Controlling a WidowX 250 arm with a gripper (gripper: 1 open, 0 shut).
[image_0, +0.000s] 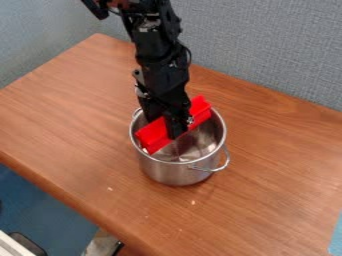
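Note:
A steel pot (179, 172) with side handles stands on the wooden table. A long red object (152, 141) lies tilted across its inside, reaching up toward the right rim. My black gripper (179, 125) points down into the pot over the middle of the red object, which is partly hidden behind it. I cannot tell whether the fingers are shut on it.
The wooden tabletop (74, 110) is clear to the left and right of the pot. A grey panelled wall (267, 45) rises behind the table. Some items lie below the table at the lower left.

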